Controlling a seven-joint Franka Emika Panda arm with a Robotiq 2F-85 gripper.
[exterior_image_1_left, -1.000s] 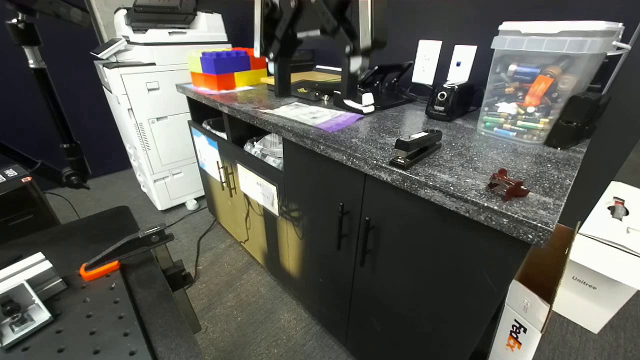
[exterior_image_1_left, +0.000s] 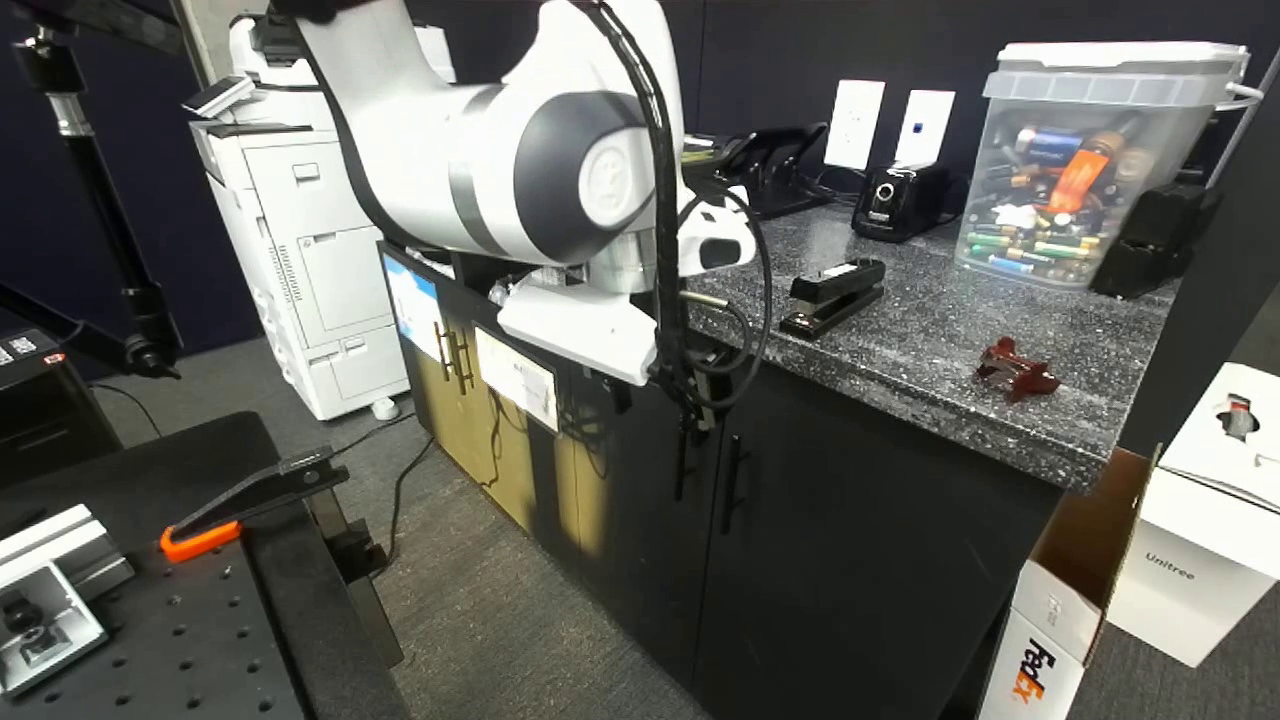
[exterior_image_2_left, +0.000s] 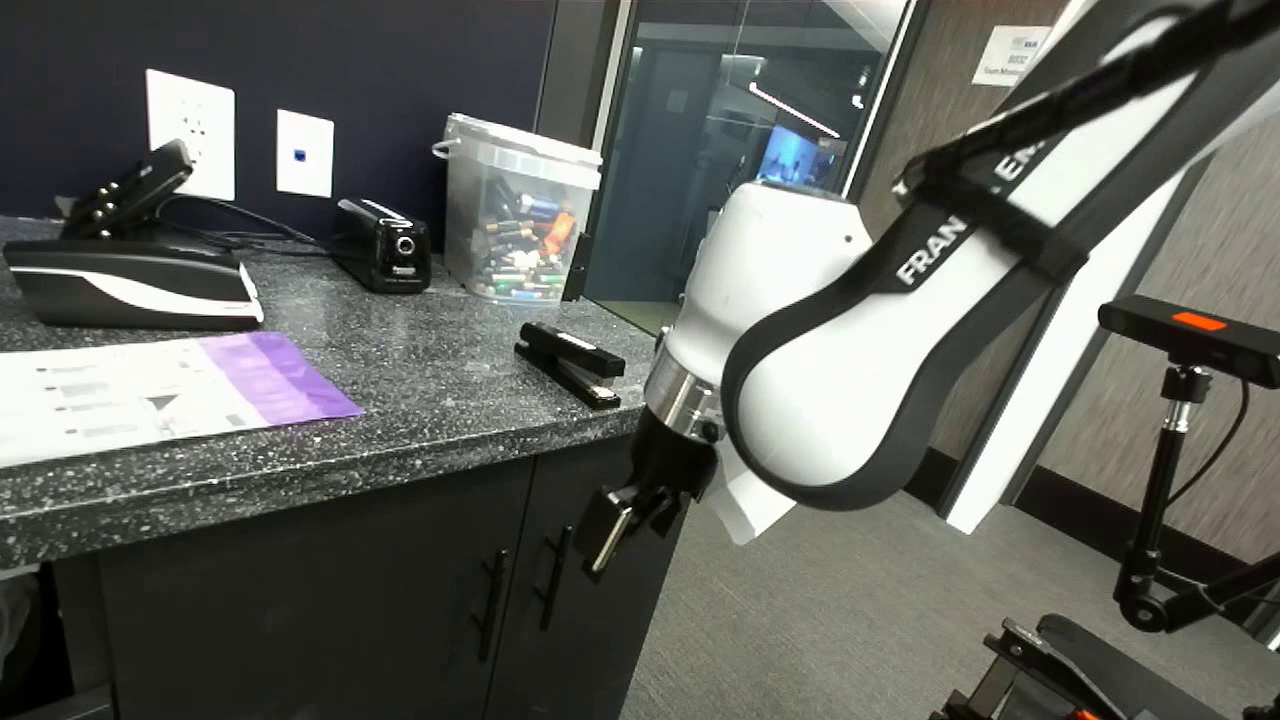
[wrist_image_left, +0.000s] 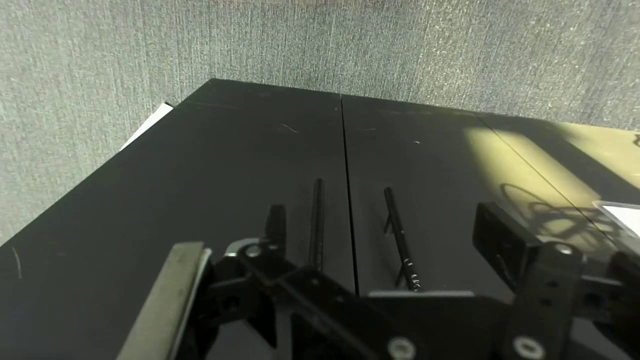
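Note:
My gripper is open, its two fingers far apart and nothing between them. It hangs in front of the black cabinet doors (wrist_image_left: 240, 150), below the countertop's edge. Behind the gap in the wrist view, two black bar handles (wrist_image_left: 318, 222) stand on either side of the door seam. From the second exterior view, the gripper (exterior_image_2_left: 636, 522) points down and to the left, with the handles left of it. Arm and cables mostly cover it in the first exterior view.
On the speckled countertop (exterior_image_1_left: 936, 348) sit a black stapler (exterior_image_1_left: 836, 294), a dark red part (exterior_image_1_left: 1017, 368), a lidded clear bucket of batteries (exterior_image_1_left: 1056, 180) and a pencil sharpener (exterior_image_2_left: 384, 246). A purple-edged sheet (exterior_image_2_left: 264, 378) lies there too. Open floor (exterior_image_1_left: 540, 648) spreads before the cabinet.
A second ago the gripper showed large above the counter, fingers apart, at the top of the first exterior view. Now the white arm fills that area and the gripper is lower, by the cabinet front.

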